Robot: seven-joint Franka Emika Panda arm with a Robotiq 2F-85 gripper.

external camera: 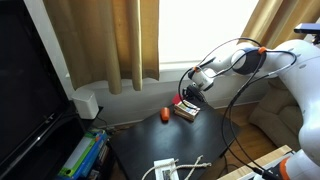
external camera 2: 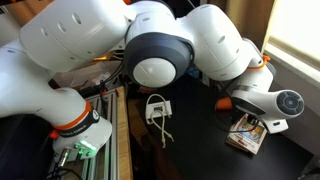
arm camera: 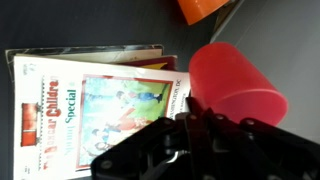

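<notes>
A smooth red rounded object, cup-like [arm camera: 240, 88], fills the right side of the wrist view. My gripper is shut on its near end, the black fingers [arm camera: 160, 145] reaching up from below. In exterior view 1 the red object [external camera: 178, 99] shows just left of the gripper [external camera: 190, 96], above or at the edge of the magazines. Only a bit of red [external camera 2: 223, 103] shows beside the arm in exterior view 2. A stack of magazines [arm camera: 60, 110] lies beneath the gripper, its top cover white. An orange object [arm camera: 200, 8] is cut off at the wrist view's top.
The orange object [external camera: 165, 115] stands on the dark table [external camera: 160, 143] left of the magazines [external camera: 187, 111]. A white box with a cable [external camera: 165, 168] lies at the table's near edge. Wall and window sit close behind; the middle of the table is clear.
</notes>
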